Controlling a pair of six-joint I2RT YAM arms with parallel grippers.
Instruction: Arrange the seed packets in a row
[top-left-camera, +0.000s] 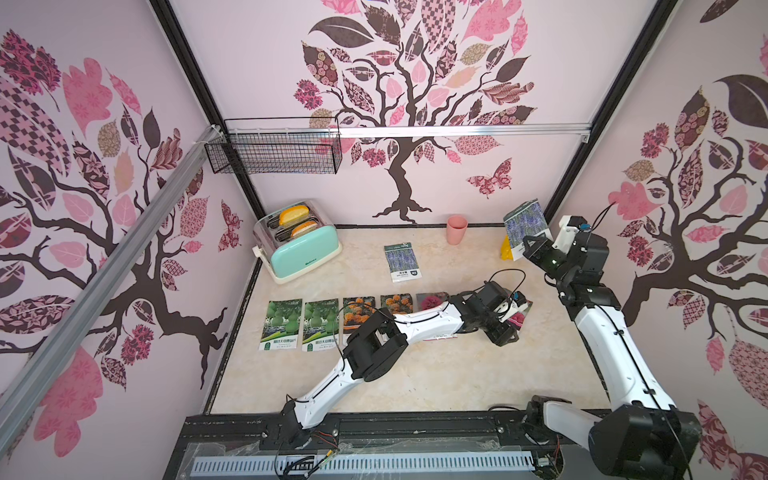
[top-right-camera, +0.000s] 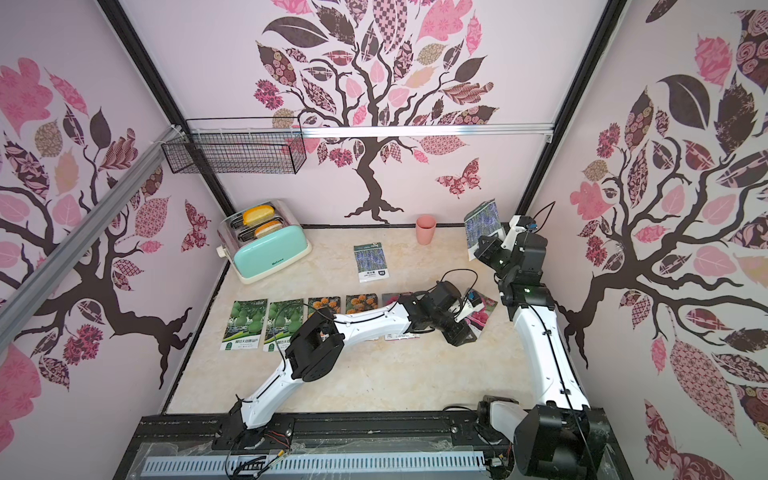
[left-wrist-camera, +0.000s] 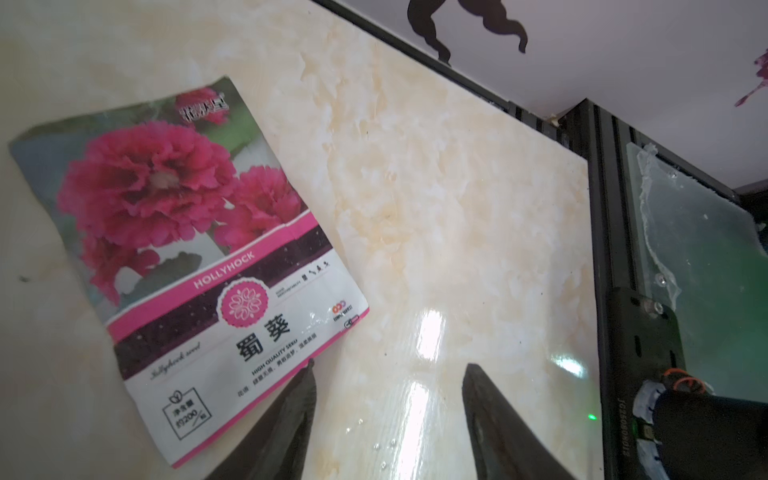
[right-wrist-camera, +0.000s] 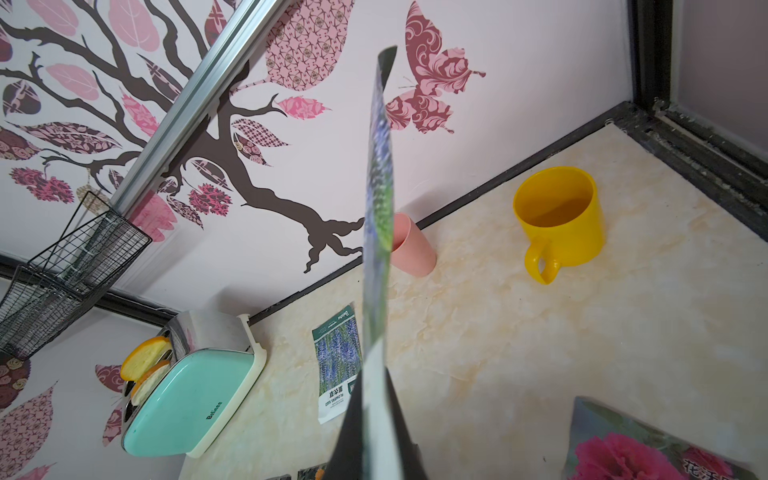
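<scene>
My right gripper is shut on a lavender packet (right-wrist-camera: 379, 216), held up off the table at the right. A second lavender packet (top-left-camera: 402, 262) lies flat behind the row. Over the right end of the table, my left gripper has its fingers apart, nothing between them. Left of its fingers in the left wrist view lies the pink hollyhock packet (left-wrist-camera: 200, 256), askew and flat. Two green packets (top-left-camera: 280, 324) and two orange-flower packets (top-left-camera: 396, 303) lie in a row, then another pink packet (top-left-camera: 430, 301), partly hidden by my left arm.
A yellow mug (right-wrist-camera: 564, 220) stands at the back right, a pink cup (top-left-camera: 457, 229) to its left. The toaster-like turquoise box (top-left-camera: 304, 252) fills the back left corner. The front strip of the table is bare.
</scene>
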